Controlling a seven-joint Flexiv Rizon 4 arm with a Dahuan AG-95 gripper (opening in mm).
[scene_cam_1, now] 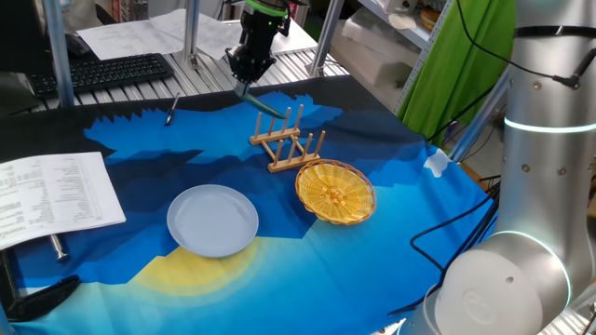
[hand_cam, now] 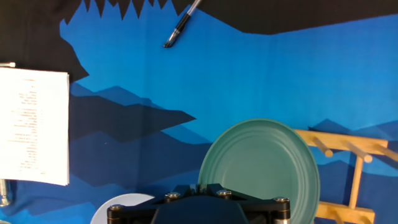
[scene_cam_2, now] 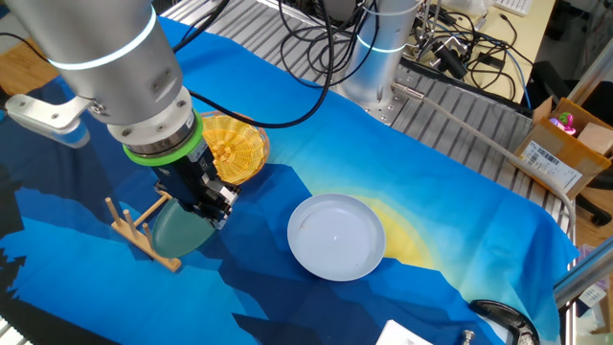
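A green plate [scene_cam_1: 267,107] hangs tilted in the air behind the wooden dish rack [scene_cam_1: 287,140], with my gripper [scene_cam_1: 244,88] shut on its edge. From the other side, the plate [scene_cam_2: 182,228] appears beside the pegs of the rack [scene_cam_2: 144,240], below my gripper [scene_cam_2: 222,218]. The wrist view shows the broad face of the plate [hand_cam: 261,165], with the rack [hand_cam: 351,180] just to its right. Where the fingers meet the plate is hidden there by the gripper's dark body.
A grey-blue plate [scene_cam_1: 212,221] lies flat on the cloth, and a yellow wicker basket [scene_cam_1: 335,192] sits close to the rack. Paper sheets [scene_cam_1: 56,194] lie on the left, a pen [scene_cam_1: 172,110] farther back. Open cloth stretches left of the rack.
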